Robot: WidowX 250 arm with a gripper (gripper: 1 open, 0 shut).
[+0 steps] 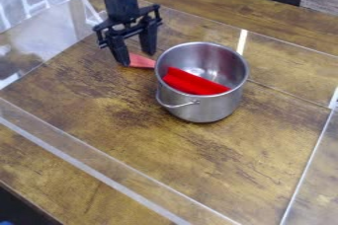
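My gripper point(133, 49), black, hangs at the upper left over a pink-red object point(140, 61) lying on the wooden table, partly hidden by the fingers and by the pot. Whether the fingers touch or hold it I cannot tell. A steel pot point(216, 101) with a wire handle stands right of the gripper, with a bright red block point(195, 88) inside it.
The wooden table point(119, 160) is clear in front and to the right. Clear panels or edges run along the left and right sides of the table.
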